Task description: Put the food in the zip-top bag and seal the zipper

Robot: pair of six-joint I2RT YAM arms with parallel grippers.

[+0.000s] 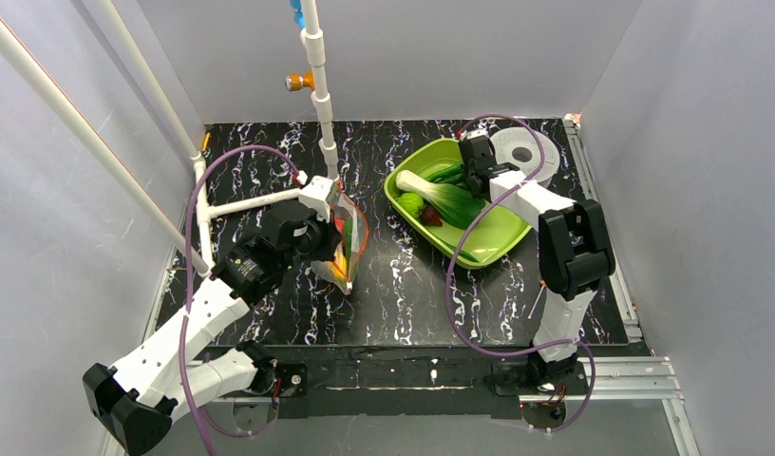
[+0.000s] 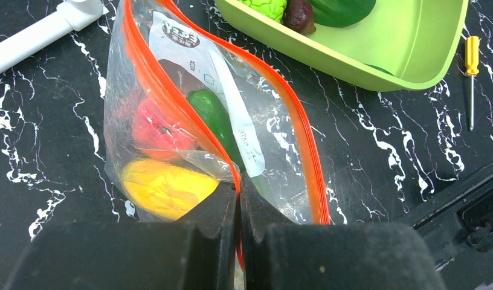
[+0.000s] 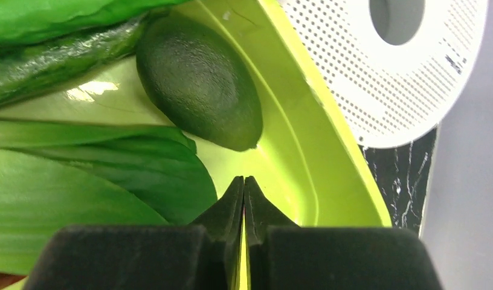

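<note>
An orange-rimmed clear zip bag [image 2: 292, 115] stands with its mouth spread; a red pepper [image 2: 159, 130], a yellow item [image 2: 168, 188] and a dark green item [image 2: 214, 118] show inside it. My left gripper is shut on the near edge of the bag's orange zipper. The green bin [image 1: 502, 237] holds a leafy vegetable [image 1: 441, 198], a green bumpy ball [image 1: 410, 204] and a dark red item [image 1: 430, 216]. Over the bin's right side, my right gripper is shut, nothing visible between its fingertips. A dark green avocado-like item [image 3: 199, 81] lies just beyond them against the bin wall.
A white perforated disc [image 1: 526, 154] lies behind the bin at the right. White pipes [image 1: 255, 201] stand around the bag's left and back. A yellow-handled screwdriver [image 2: 471, 57] lies near the bin. Dark marbled table between bag and bin is clear.
</note>
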